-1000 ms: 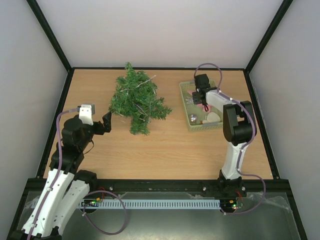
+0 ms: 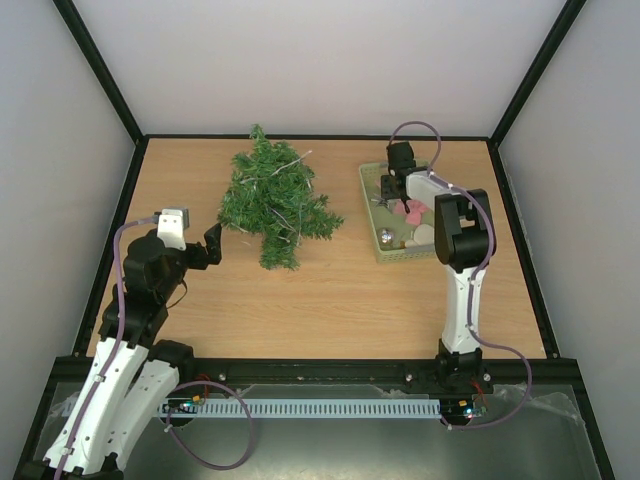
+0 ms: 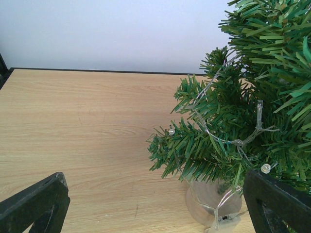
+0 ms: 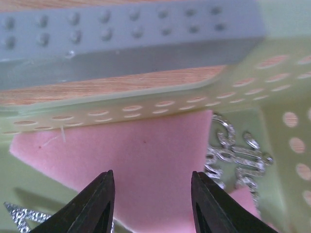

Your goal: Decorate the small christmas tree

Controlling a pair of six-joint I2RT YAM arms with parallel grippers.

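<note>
The small green tree (image 2: 275, 200) with wire lights stands in the middle of the table, filling the right of the left wrist view. My left gripper (image 2: 214, 247) is open beside it, empty. My right gripper hangs in the pale green basket (image 2: 402, 255), its two fingers apart over a pink soft piece (image 4: 121, 165); whether they touch it is unclear. Silver glittery ornaments (image 4: 243, 160) lie beside that piece. A silver bauble (image 2: 386, 236) and a pale round piece (image 2: 423, 235) sit in the basket's front part.
The wooden table (image 2: 300, 320) is bare in front of the tree and to its left. Black frame edges and white walls bound the workspace.
My right arm has shifted slightly over the basket, its forearm swinging left and the gripper moving a little. The left arm and the tree are unchanged.
</note>
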